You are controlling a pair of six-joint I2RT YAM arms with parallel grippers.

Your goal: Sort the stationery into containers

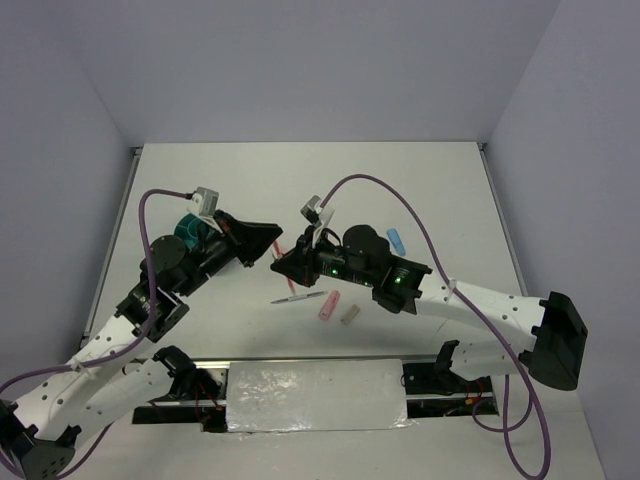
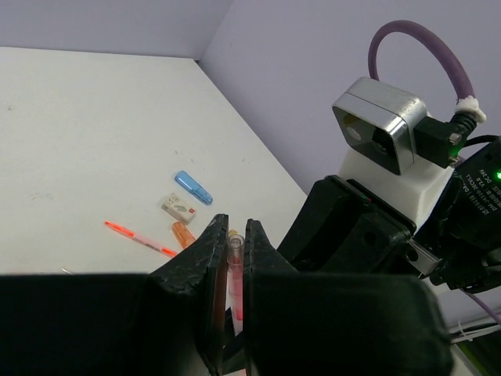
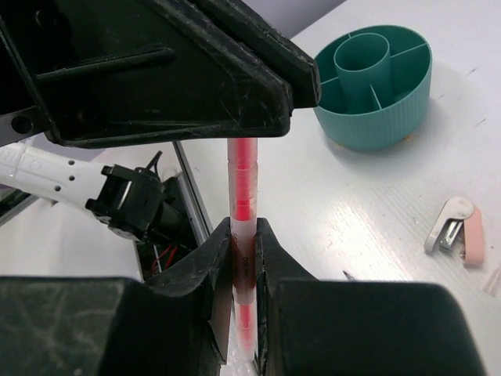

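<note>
A pink-and-white marker point(image 3: 245, 184) stands nearly upright between the two grippers in the right wrist view. My left gripper is shut on it, the marker's tip showing between the fingers in the left wrist view. My right gripper has its fingers on either side of the marker lower down; whether they press on it cannot be made out. From above, the left gripper point(image 1: 278, 233) sits just behind the right gripper point(image 1: 275, 266). A green round container point(image 3: 376, 129) with compartments stands on the table, partly covered by the left arm in the top view.
A blue item point(image 1: 396, 241), a pink item point(image 1: 329, 305), an eraser point(image 1: 350, 314) and a slim pen point(image 1: 299, 297) lie on the table. An orange pen point(image 2: 141, 237) shows too. Near the container rests a pink-and-silver tool point(image 3: 462, 231). The table's back is clear.
</note>
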